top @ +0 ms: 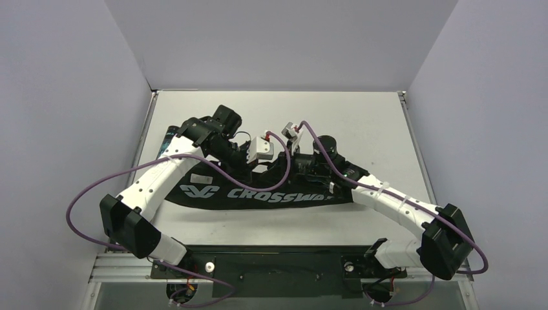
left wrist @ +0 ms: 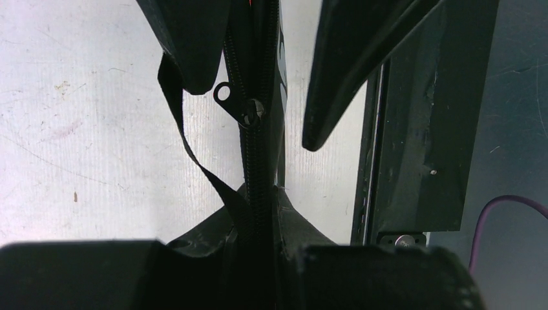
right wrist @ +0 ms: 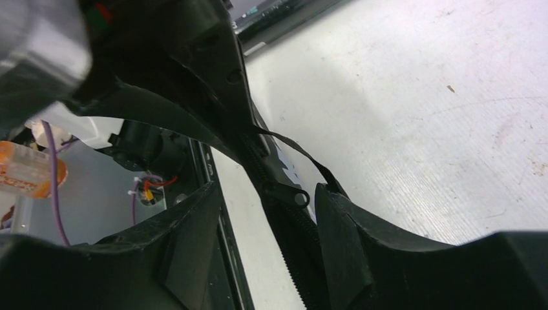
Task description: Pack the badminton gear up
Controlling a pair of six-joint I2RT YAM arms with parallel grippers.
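Observation:
The black badminton bag point(top: 278, 196) with "CROSSWAY" lettering lies across the table. My left gripper is shut on the bag's zipped edge, a thin black strap point(left wrist: 183, 132) beside it. Just past its fingertips, the zipper pull point(left wrist: 231, 103) juts out sideways from the zip. My right gripper is open and faces the left one, its fingers point(right wrist: 194, 216) on either side of the zipped edge. In the right wrist view the pull point(right wrist: 287, 192) shows between those fingers, close to one tip; contact cannot be told.
Both grippers crowd close together over the bag's middle. Another dark, patterned item point(top: 169, 137) shows at the bag's upper left. White table point(top: 336, 110) is bare behind the arms and along the front. Purple hoses point(top: 258, 189) loop over both arms.

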